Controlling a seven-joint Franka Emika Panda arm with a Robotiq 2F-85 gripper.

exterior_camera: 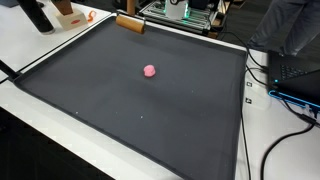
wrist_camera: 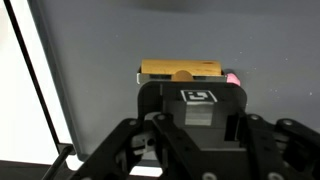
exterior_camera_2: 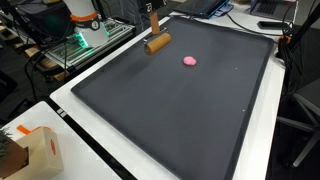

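A wooden mallet with a cylindrical head (exterior_camera: 130, 23) hangs at the far edge of the grey board, its head lying sideways and its handle (exterior_camera_2: 154, 21) upright above it. In the wrist view my dark gripper is shut on the mallet's handle, beyond which the head (wrist_camera: 172, 67) shows lengthwise. The fingers themselves are mostly hidden there. A small pink lump (exterior_camera: 149, 71) rests on the board, apart from the mallet. From the wrist it peeks out as a pink patch (wrist_camera: 232, 77) by the right end of the head.
Apart from the lump, the grey board (exterior_camera: 135, 115) is bare, with a raised rim around it. A laptop (exterior_camera: 298, 82) and loose cables lie to the right. A cardboard-coloured box (exterior_camera: 70, 17) stands at the back left.
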